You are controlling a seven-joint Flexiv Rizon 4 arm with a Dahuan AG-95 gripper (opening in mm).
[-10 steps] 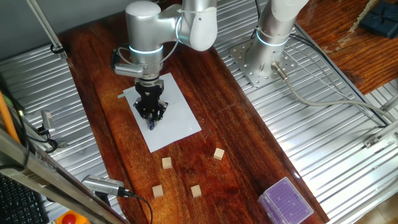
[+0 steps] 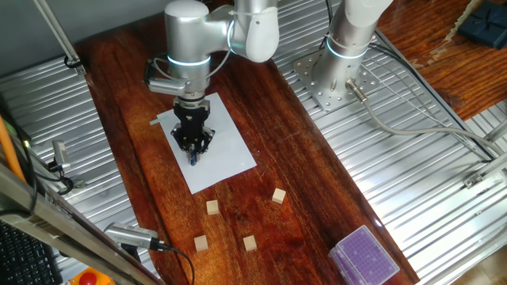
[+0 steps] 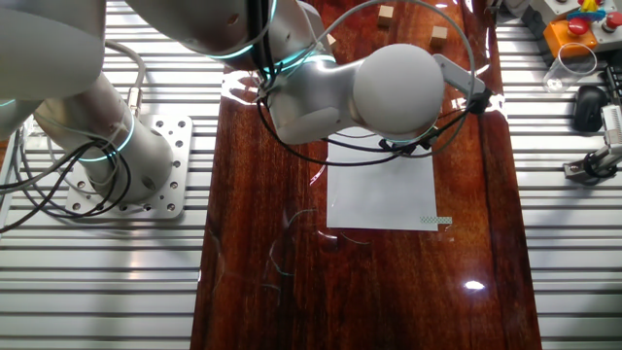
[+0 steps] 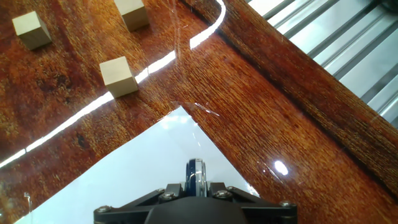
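My gripper (image 2: 193, 152) points down over the white sheet of paper (image 2: 226, 150), near its left edge in exterior view 1. In the wrist view its fingers are closed around a slim dark blue and silver object (image 4: 196, 177), which looks like a pen or marker. The blue lower end of that object shows just under the fingers in exterior view 1; whether it touches the paper cannot be made out. No clear mark stands out on the visible paper. From exterior view 2 the arm hides the gripper almost wholly.
Several wooden cubes, among them one near the paper (image 2: 212, 207) and one farther right (image 2: 279, 195), lie on the brown table. A purple-topped box (image 2: 367, 257) stands at the table's lower right. A camera-like device (image 2: 131, 235) sits by the left edge.
The upper arm and wrist have shifted slightly to the right in exterior view 1. Gripper and held object stay over nearly the same spot; paper and cubes lie still.
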